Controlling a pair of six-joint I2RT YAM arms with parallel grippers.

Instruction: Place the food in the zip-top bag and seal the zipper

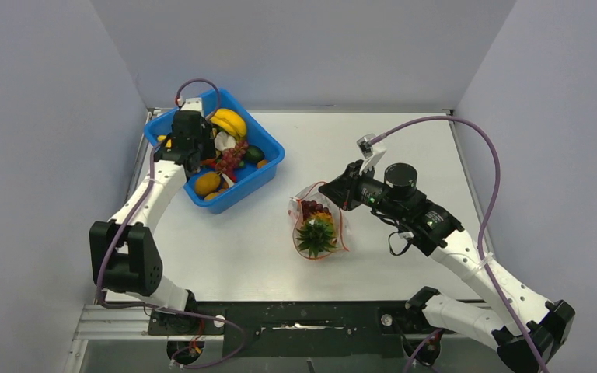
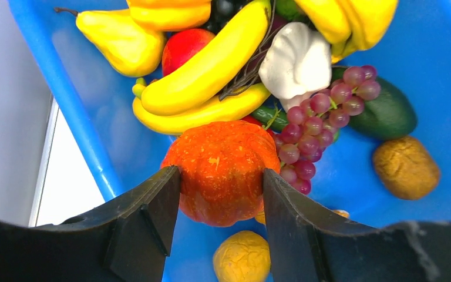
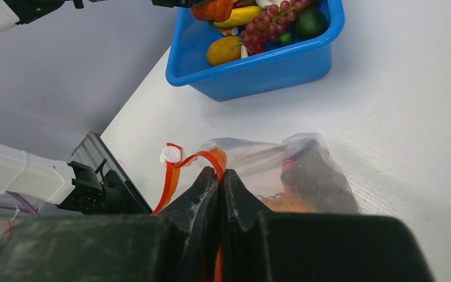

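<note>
The clear zip top bag (image 1: 345,233) with an orange-red edge lies open on the table. Dark red grapes (image 1: 311,208) and a pineapple (image 1: 316,235) are inside it. My right gripper is shut on the bag's orange rim strip (image 3: 217,157). Over the blue bin, my left gripper has its fingers on either side of an orange-red pumpkin (image 2: 220,158). Both fingertips look close against its sides; whether they grip it is unclear. From the right wrist view the same pumpkin (image 3: 212,9) shows at the bin's left side.
The blue bin (image 1: 237,196) holds bananas (image 2: 205,70), pale red grapes (image 2: 305,141), a white garlic-like bulb (image 2: 296,59), a green avocado (image 2: 390,111) and several other foods. White table (image 1: 233,249) lies clear between bin and bag.
</note>
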